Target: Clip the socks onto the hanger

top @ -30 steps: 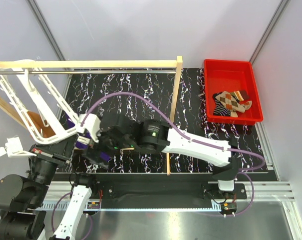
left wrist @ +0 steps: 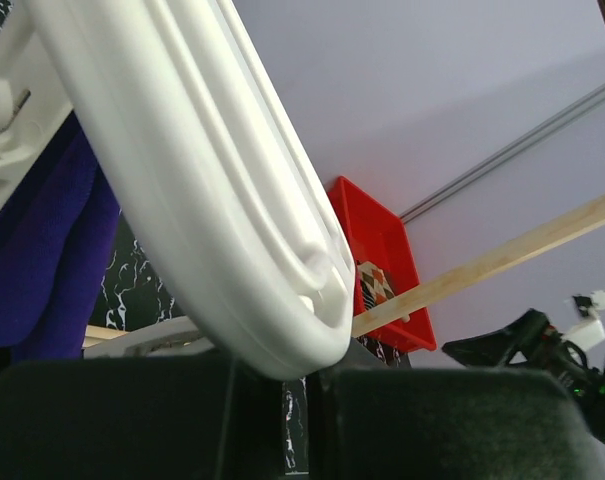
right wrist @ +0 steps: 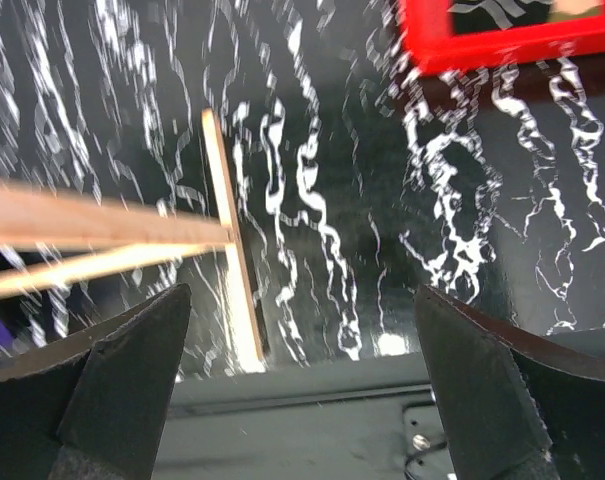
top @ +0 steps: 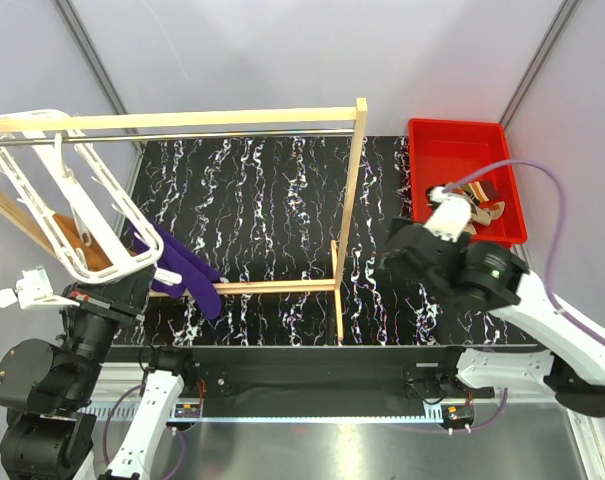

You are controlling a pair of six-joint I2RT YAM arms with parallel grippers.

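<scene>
A white plastic hanger [top: 132, 215] hangs from the rod of the wooden rack, at the left of the top view. My left gripper [top: 132, 285] is shut on its near end; the white frame [left wrist: 212, 190] fills much of the left wrist view. Purple socks [top: 187, 275] hang below a clip [left wrist: 2, 120] at the hanger's corner. My right gripper is open and empty, in the air to the right of the rack. More socks [top: 484, 205], patterned in brown and orange, lie in the red bin [top: 452, 150], partly hidden by the right arm.
The wooden rack's upright [top: 350, 195] and its base bar [top: 282, 287] stand between the hanger and the bin. The black marbled table [top: 252, 215] is mostly bare. An orange-brown item [top: 82, 240] shows behind the hanger.
My right arm has swung away from the purple socks, across to the right toward the red bin. The left gripper stays at the hanger, nearly still, and the socks keep hanging there.
</scene>
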